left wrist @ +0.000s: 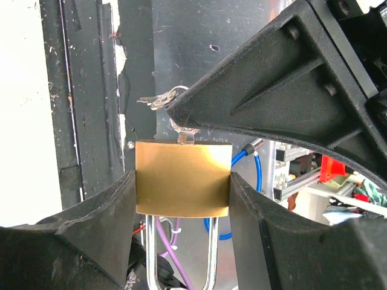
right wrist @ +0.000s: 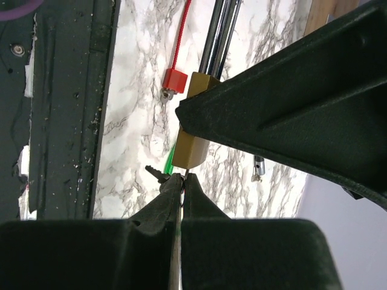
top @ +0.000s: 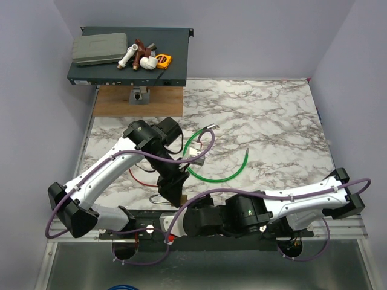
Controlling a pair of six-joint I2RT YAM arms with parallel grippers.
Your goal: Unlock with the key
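Note:
A brass padlock point(left wrist: 182, 178) with a long silver shackle is held in my left gripper, shut on its body. Above it a key point(left wrist: 186, 137) stands at the lock, with more keys point(left wrist: 158, 101) on a ring. In the right wrist view the padlock point(right wrist: 190, 151) shows edge-on, partly behind a black finger; my right gripper is shut at the key, a dark key head beside its tips. In the top view both grippers meet at the front edge, the padlock point(top: 181, 199) mostly hidden.
A green cable point(top: 217, 180) and a red cable with a red lock point(right wrist: 174, 80) lie on the marble table point(top: 272, 121). A raised shelf point(top: 175, 72) with a case and tools stands at the back left. The table's right side is clear.

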